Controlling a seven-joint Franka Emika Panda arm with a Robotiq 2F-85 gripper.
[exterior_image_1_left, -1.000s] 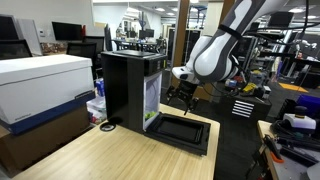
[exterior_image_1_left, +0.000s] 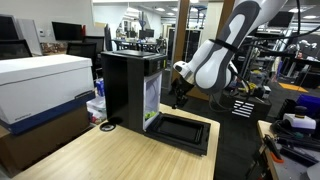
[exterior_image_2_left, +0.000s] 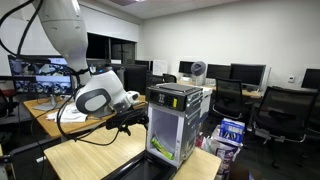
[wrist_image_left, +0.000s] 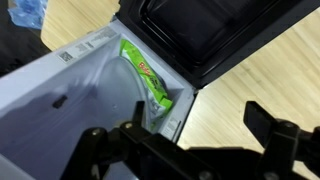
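Observation:
A black box-like cabinet (exterior_image_1_left: 124, 88) with a pale interior stands on the table, its open side facing my arm. Inside lies a green packet (wrist_image_left: 145, 75), near the opening; it also shows low in the cabinet in the second exterior view as a green patch (exterior_image_2_left: 163, 152). A shallow black tray-like panel (exterior_image_1_left: 177, 133) lies flat in front of the opening. My gripper is open with nothing between its fingers. It hangs above the panel, outside the cabinet, with the packet off to one side of the fingers in the wrist view.
A white-lidded box stands on a brown box left of the cabinet. Beside the cabinet is a blue-and-white package (exterior_image_2_left: 232, 131). A small black ring (exterior_image_1_left: 107, 127) lies on the wood. The table's near part is clear.
My hand has turned and lifted slightly, shifting a little toward the cabinet. The cabinet and the black panel have stayed in place.

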